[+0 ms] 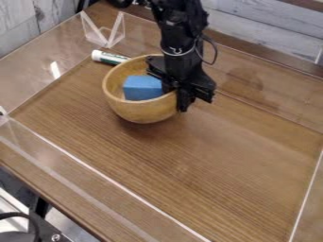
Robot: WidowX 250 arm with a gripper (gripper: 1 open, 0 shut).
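A yellow wooden bowl (136, 112) sits on the wooden table toward the back left, holding a blue block (142, 88) in its middle, next to my gripper. My black gripper (171, 85) reaches down at the bowl's right side, over its rim beside the block. Its fingers are largely dark and hidden; whether they hold the rim or the block is unclear.
A white cylinder with dark ends (110, 58) lies behind the bowl, near white wire-like pieces (104, 30) at the back. The front and right of the table (190, 180) are clear.
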